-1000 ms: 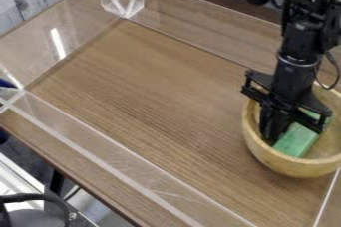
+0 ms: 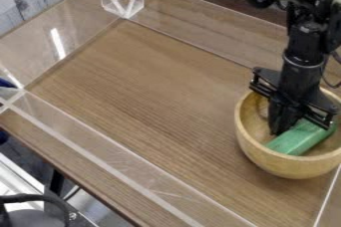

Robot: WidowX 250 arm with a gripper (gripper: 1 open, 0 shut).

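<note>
At the right of the camera view a wooden bowl rests on the table. A green block lies inside it. My black gripper reaches down into the bowl's left part, beside the green block. It is shut, and nothing shows between its fingers, though the tips are partly hidden in the dark of the bowl.
The middle and left of the wooden table are bare. Clear strips run along its back and left edges, with a transparent bracket at the back left. Black cables lie at the lower left.
The bowl has shifted slightly left since a second ago. The gripper has risen and moved a little, and more of the green block shows to its right.
</note>
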